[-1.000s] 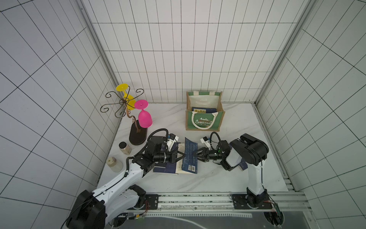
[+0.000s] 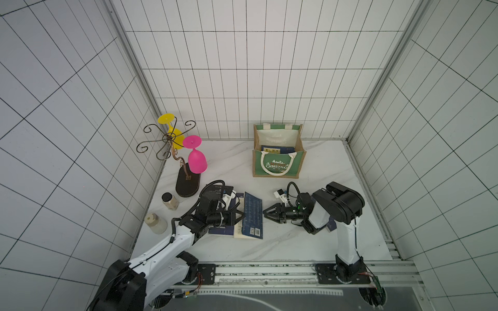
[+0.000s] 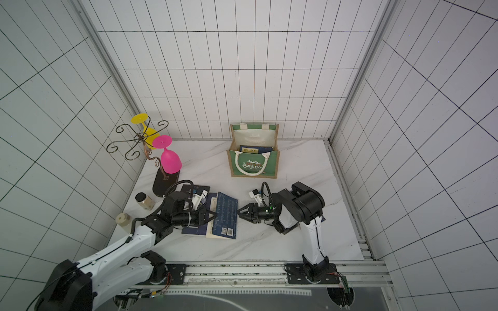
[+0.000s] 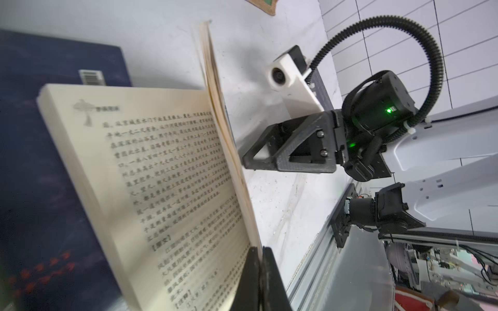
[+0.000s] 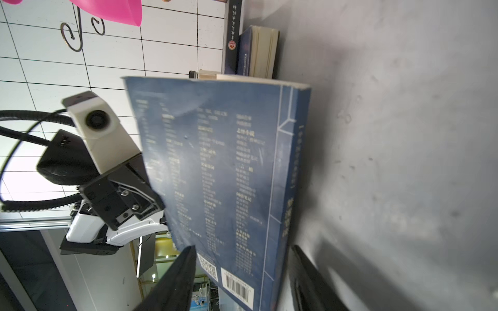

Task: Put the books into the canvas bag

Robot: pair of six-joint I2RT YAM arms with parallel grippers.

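Note:
A blue-covered book stands partly open at mid-table, its back cover tilted up over a printed page. My left gripper is shut at the cover's raised left edge, and in the left wrist view that thin edge runs down between its fingers. My right gripper is part open, facing the book's spine from the right, nothing gripped. Dark blue books lie at left, partly hidden by the left arm. The green canvas bag stands open behind, holding a dark book.
A metal stand with pink and yellow cups is at back left, with two jars in front. A dark blue item lies partly hidden by the right arm. The table between the book and bag is clear.
My left gripper has moved left, and the blue cover has shifted left and tilted lower. My right gripper has moved slightly down, right and nearer the table's front.

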